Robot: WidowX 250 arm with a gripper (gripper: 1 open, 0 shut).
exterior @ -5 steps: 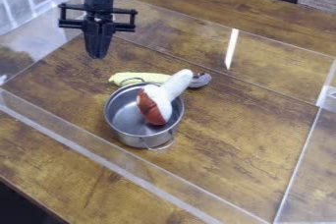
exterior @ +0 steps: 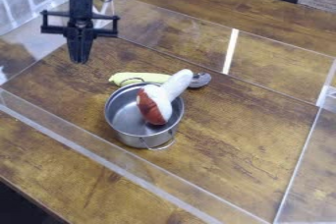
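Note:
My black gripper (exterior: 83, 37) hangs at the upper left over the wooden table, apart from the objects; its fingertips look close together, with nothing visible between them. A steel pot (exterior: 130, 125) stands near the middle, holding a white object with a reddish end (exterior: 170, 93) that leans over the rim toward the back right. Behind the pot lies a pale yellow elongated item (exterior: 136, 78), and a grey metal object (exterior: 199, 79) is partly hidden by the white one.
The wooden table (exterior: 250, 140) is clear on the right and at the front left. Transparent panels or strips border the area on the left, front and right. A dark slot sits at the back right edge.
My gripper has shifted slightly left over the last second. The pot and the items around it have not moved.

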